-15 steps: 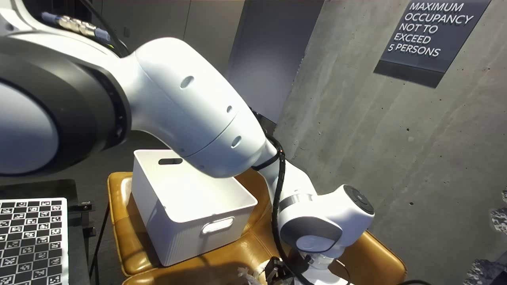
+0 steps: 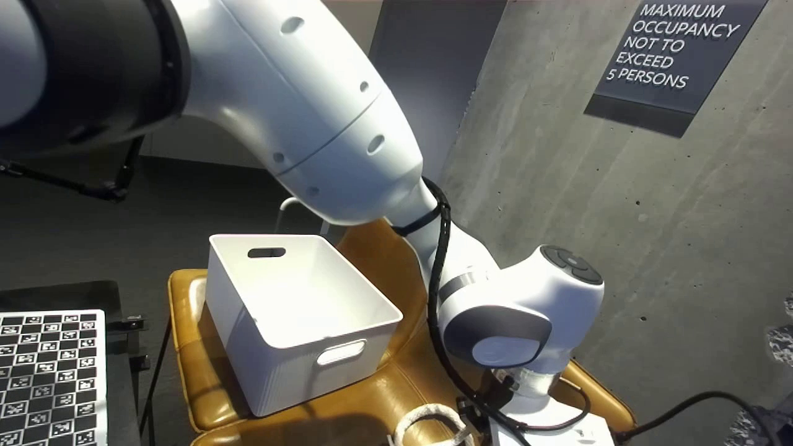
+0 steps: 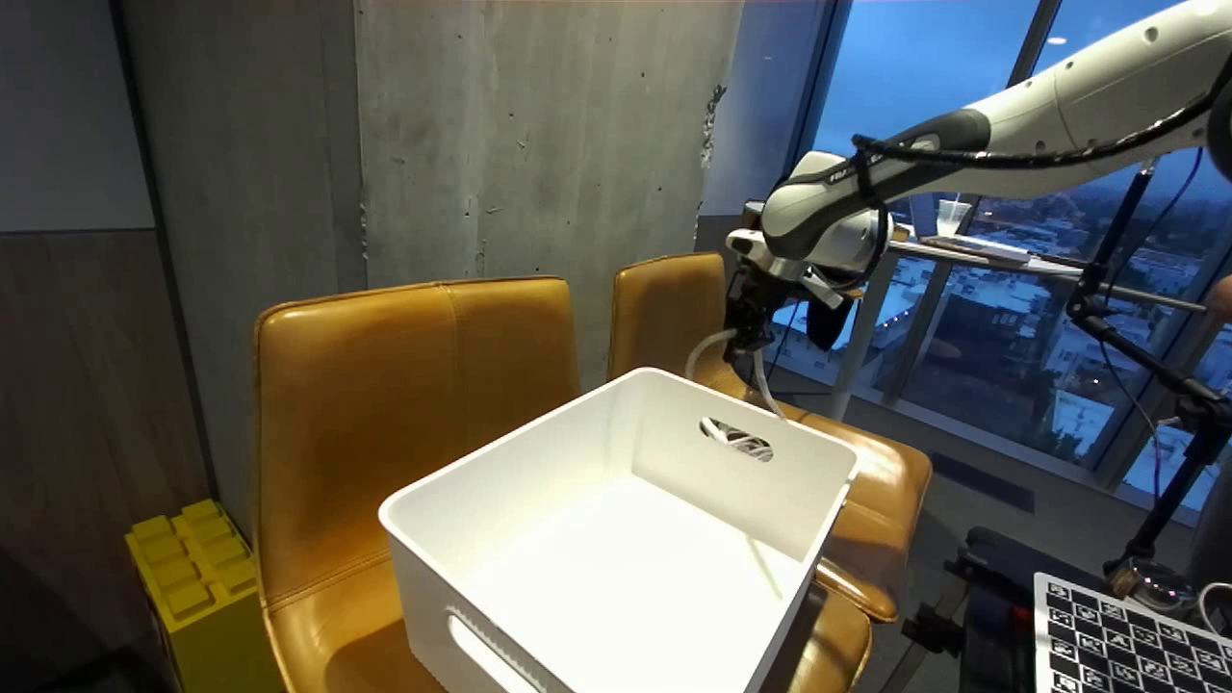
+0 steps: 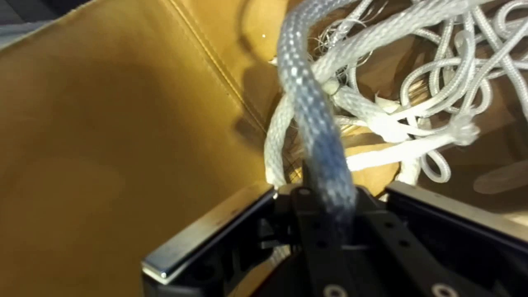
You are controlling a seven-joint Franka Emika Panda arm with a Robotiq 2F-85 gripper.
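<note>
A thick white braided rope (image 4: pixel 312 106) runs down into my gripper, which is shut on it in the wrist view. Below and beyond the fingers, more thick rope and a tangle of thinner white cords (image 4: pixel 465 84) rest on the tan leather seat (image 4: pixel 99 163). Seen from the second exterior camera, the gripper (image 3: pixel 751 329) hangs over the far chair, with white rope (image 3: pixel 706 346) arching down from it behind the bin. A loop of rope (image 2: pixel 431 412) shows at the bottom of the first exterior view; the fingers there are mostly hidden or out of frame.
A white bin (image 3: pixel 739 462) with handle slots stands on the chairs between the rope and the second camera; its visible inside is empty. Tan chair backs (image 3: pixel 416 427) and a concrete wall (image 2: pixel 669 223) border the space. A checkered board (image 2: pixel 52 379) lies at left.
The arm has risen, and its wrist has shifted up and slightly right in the first exterior view. A rope loop now shows more clearly beside the gripper.
</note>
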